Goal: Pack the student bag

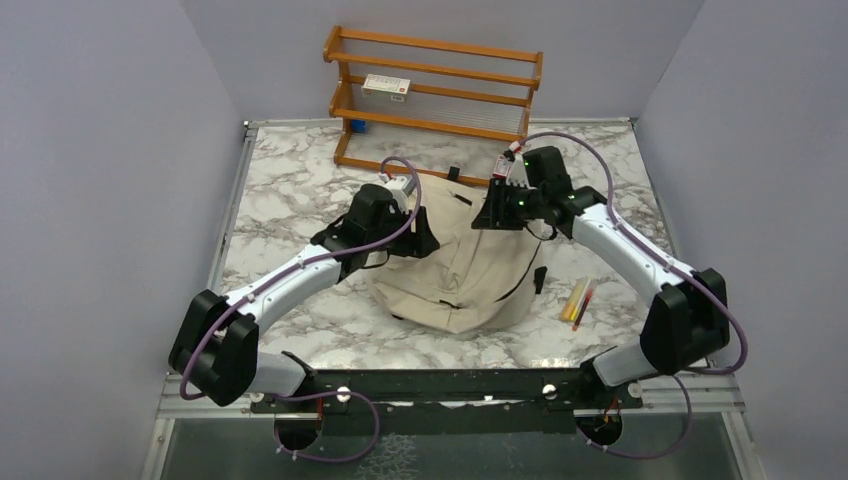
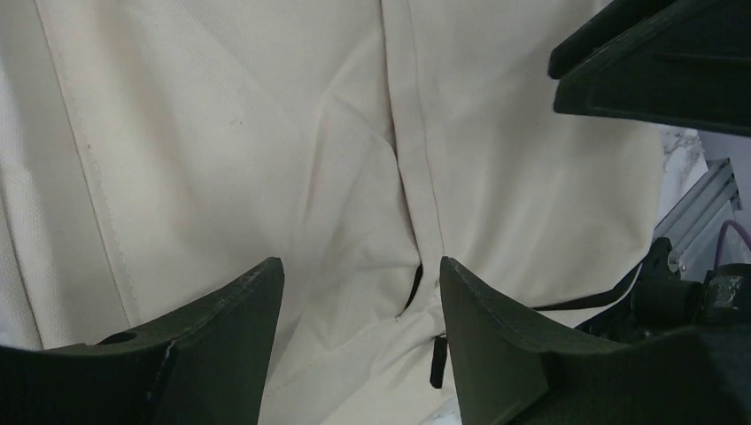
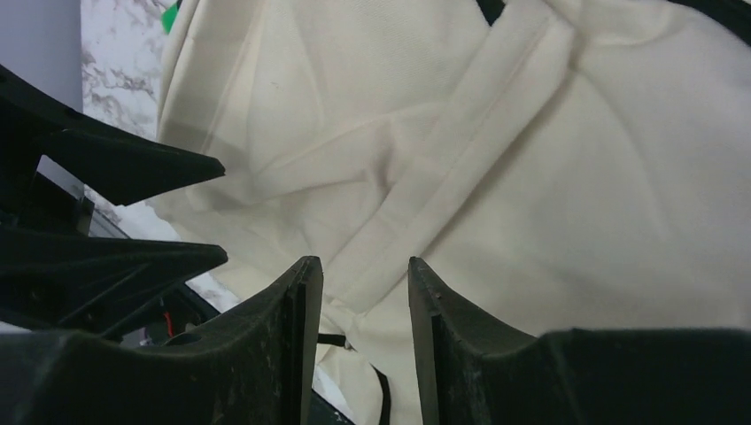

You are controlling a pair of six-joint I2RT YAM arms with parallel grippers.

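A cream cloth bag lies on the marble table in the middle of the top view, its fabric creased, with black zips and straps. Above its left part is my left gripper, and in the left wrist view its fingers stand apart over bare cloth. My right gripper hovers over the bag's upper right part. In the right wrist view its fingers are spread with only fabric visible below the gap. The bag fills most of both wrist views; whether the fingertips touch it I cannot tell.
A wooden rack stands at the back, with a white box on it. Colored pencils lie right of the bag. A small blue object is at the rack's lower left. The table's left side is clear.
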